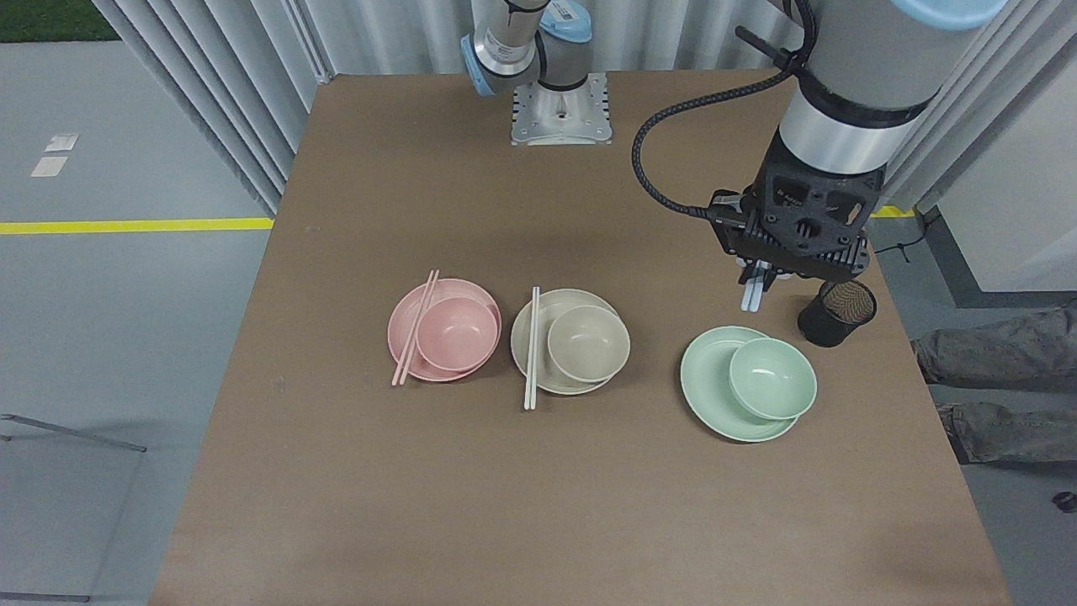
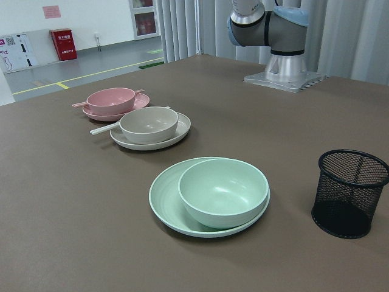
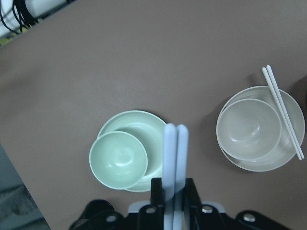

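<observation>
My gripper (image 1: 755,271) hangs over the right back of the table, shut on a pair of pale chopsticks (image 3: 170,158) that point upward in the wrist view and show below the gripper in the front view. Beneath are the mint plate (image 1: 712,394) with mint bowl (image 1: 772,379), and, left of them, a beige plate (image 1: 565,301) with bowl (image 1: 588,343) and white chopsticks (image 1: 532,353). Farther left sits a pink plate (image 1: 424,374) with bowl (image 1: 457,332) and pink chopsticks (image 1: 414,328).
A black mesh cup (image 2: 346,201) stands empty at the right, behind the mint set. The front of the brown table (image 1: 575,515) is clear, as is its back left. The arm's base (image 1: 560,121) stands at the back edge.
</observation>
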